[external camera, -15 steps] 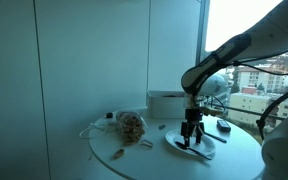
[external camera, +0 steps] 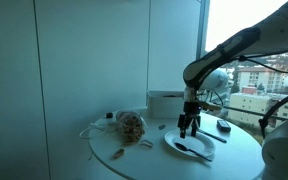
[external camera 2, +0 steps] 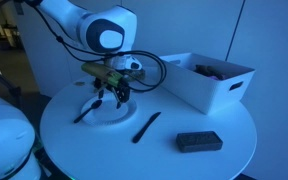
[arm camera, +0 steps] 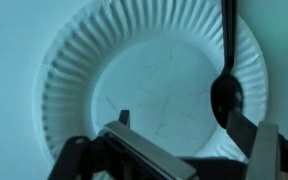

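A white paper plate (arm camera: 69,90) with a fluted rim fills much of the wrist view. On its right side lies a black spoon (arm camera: 226,92), bowl towards my gripper. The fingers stand wide apart with nothing held between them. In exterior view 2 the gripper (external camera 2: 117,97) is above the plate (external camera 2: 114,118), and the spoon (external camera 2: 88,112) rests across the rim to one side. Exterior view 1 also has the gripper (external camera: 188,129) over the plate (external camera: 172,143), with the spoon (external camera: 192,152) below it.
A dark knife (external camera 2: 146,126) lies beside the plate. Farther along the round white table (external camera 2: 159,160) is a dark block (external camera 2: 199,141). Behind stands a white box (external camera 2: 209,94) with dark contents. A clear bag (external camera: 131,125) sits at the table's other side.
The spoon still lies on the plate.
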